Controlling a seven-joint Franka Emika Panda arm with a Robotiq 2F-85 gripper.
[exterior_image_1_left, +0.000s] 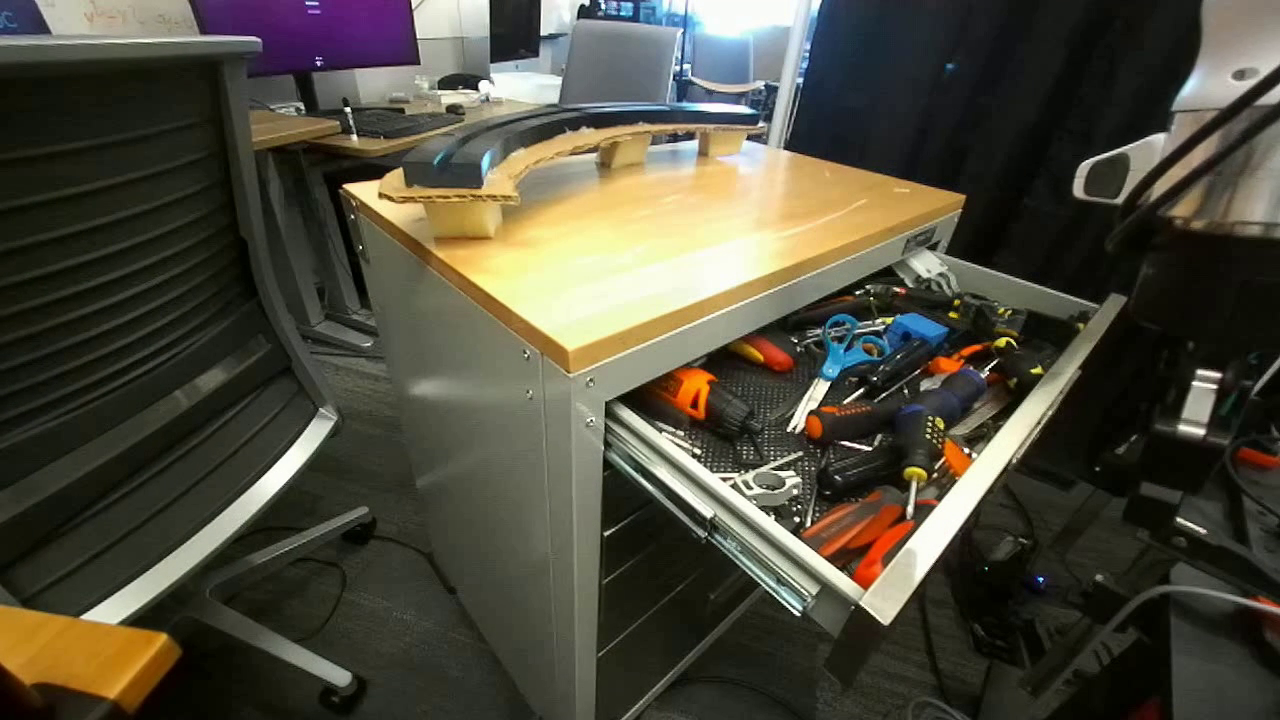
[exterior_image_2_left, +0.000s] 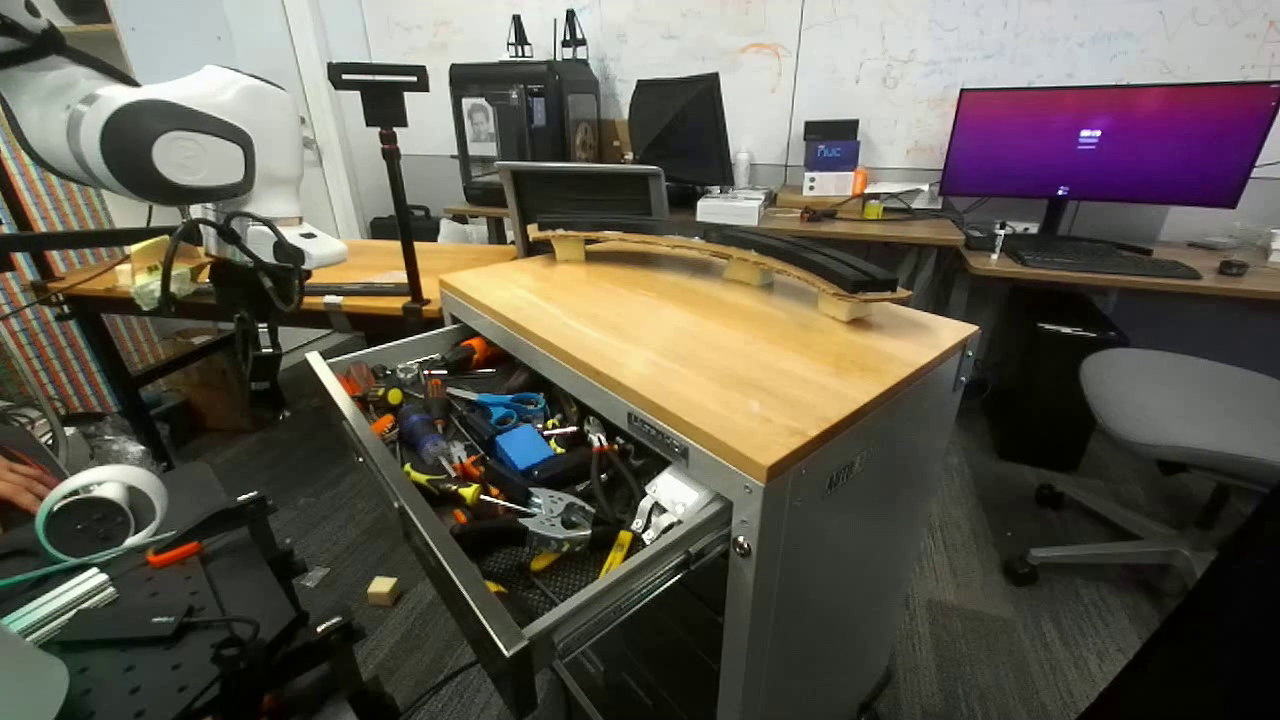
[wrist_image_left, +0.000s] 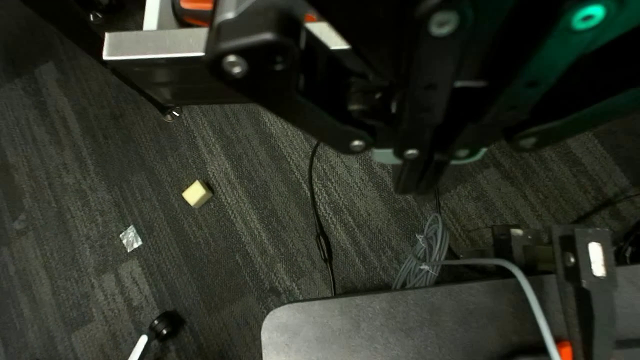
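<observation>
The top drawer (exterior_image_1_left: 954, 516) of a grey cabinet (exterior_image_1_left: 474, 468) stands pulled out, full of hand tools. Blue-handled scissors (exterior_image_1_left: 828, 366), an orange and black tool (exterior_image_1_left: 699, 402) and several screwdrivers lie inside it. In exterior view 2 a blue block (exterior_image_2_left: 523, 448) and a metal clamp (exterior_image_2_left: 558, 516) show among the tools. My gripper is shut, its fingertips together over the carpet with nothing visible between them. In exterior view 2 the gripper (exterior_image_2_left: 266, 402) hangs pointing down, out past the drawer front and apart from it.
On the wooden cabinet top (exterior_image_2_left: 672, 348) a curved black track rests on cardboard and foam blocks. A black bench (exterior_image_2_left: 204, 480) with tape and cables stands before the drawer. A small yellow cube (wrist_image_left: 196, 194) and cables lie on the floor. An office chair (exterior_image_1_left: 144, 300) is beside the cabinet.
</observation>
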